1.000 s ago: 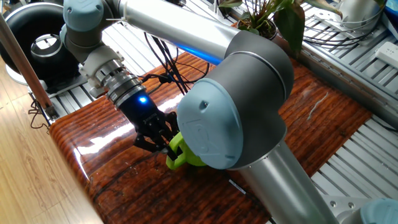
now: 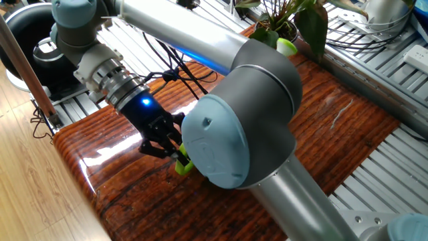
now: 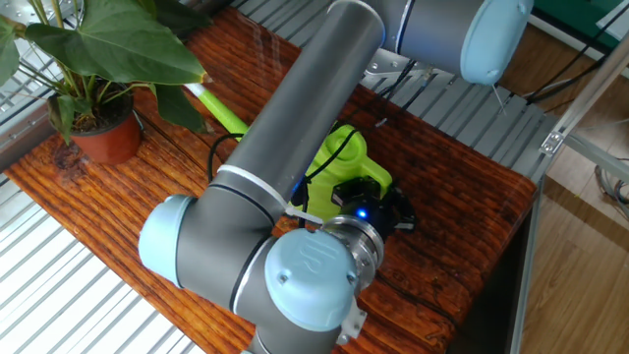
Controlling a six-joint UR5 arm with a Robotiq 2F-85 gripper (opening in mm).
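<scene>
A lime-green watering can (image 3: 328,202) is over the wooden table, partly covered by my arm in both views. Its long spout (image 3: 224,114) points toward the plant. My black gripper (image 2: 180,155) is at the can's handle (image 2: 182,167), fingers drawn together on it, in exterior view 1. From the other side, the gripper (image 3: 378,197) appears against the handle end of the can, its fingertips mostly hidden. Most of the can's body is out of sight behind my elbow joint in exterior view 1. Whether its base touches the table cannot be seen.
A potted plant (image 3: 106,138) with broad leaves stands at the table's edge near the spout. Dark cables (image 2: 170,75) hang beside my wrist. Around the wooden table (image 2: 134,207) lie slatted metal surfaces. The table's near left part is bare in exterior view 1.
In exterior view 1 my gripper and the green handle have shifted slightly up and left together. The elbow joint has moved left too, covering more of the can.
</scene>
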